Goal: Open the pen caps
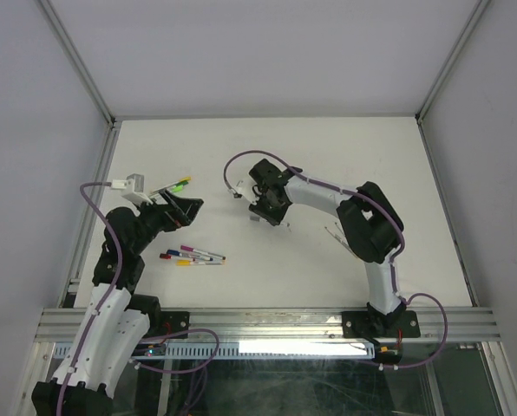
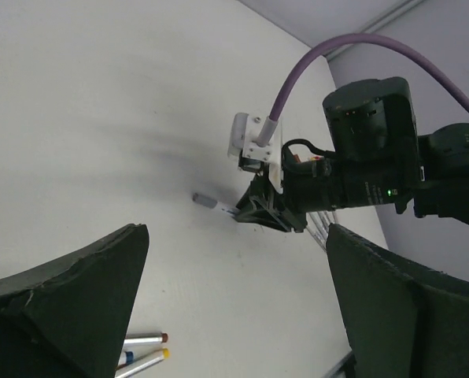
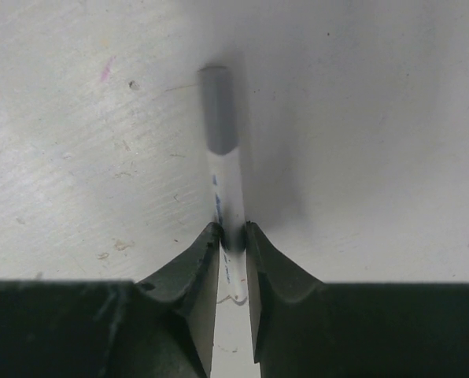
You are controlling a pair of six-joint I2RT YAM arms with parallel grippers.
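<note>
In the right wrist view, a white marker with a grey cap (image 3: 219, 110) lies lengthwise, its cap pointing away from my right gripper. That gripper's fingertips close in on both sides of the white barrel (image 3: 227, 185), but it is not yet shut on the marker. The same grey-capped marker (image 2: 205, 200) shows in the left wrist view, close to the table in the right gripper. My left gripper is wide open and empty, its dark fingers (image 2: 384, 303) framing that view. Several capped markers (image 1: 201, 253) lie side by side at the table's left front.
Green and yellow markers (image 1: 180, 185) lie behind the left arm. A few thin pens (image 1: 340, 240) rest right of centre, partly beneath the right arm. Bare white table (image 1: 345, 143) stretches across the back and the front middle.
</note>
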